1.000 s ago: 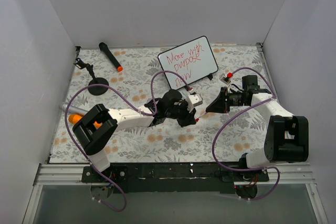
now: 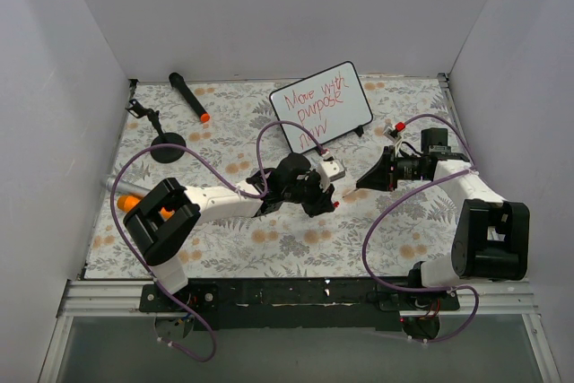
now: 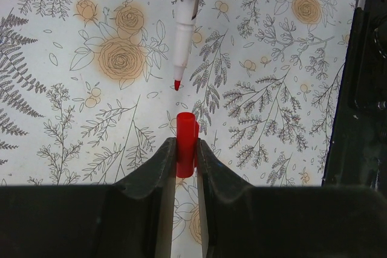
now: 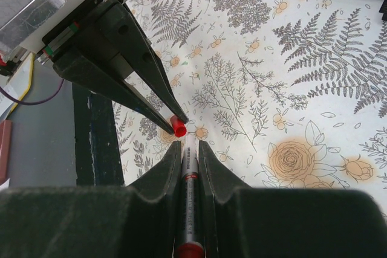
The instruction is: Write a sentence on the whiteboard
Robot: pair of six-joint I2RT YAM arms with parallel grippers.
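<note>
The whiteboard (image 2: 319, 105) leans at the back of the table and bears red handwriting reading "Move with purpose now". My left gripper is shut on a red marker cap (image 3: 185, 143). In the right wrist view the cap (image 4: 178, 127) sits between the left fingertips. My right gripper is shut on a white marker (image 4: 190, 161). Its bare red tip (image 3: 177, 84) shows in the left wrist view, pointing at the cap with a gap between. Both grippers hang over the middle front of the table.
A black microphone-like object (image 2: 186, 94) with an orange end lies at the back left, near a small black stand (image 2: 167, 146). Orange-and-grey items (image 2: 134, 195) lie at the left edge. The table (image 2: 296, 257) is clear at the front.
My right gripper has drawn back to the right with the marker, parting its tip from the cap. The left arm has stayed in place.
</note>
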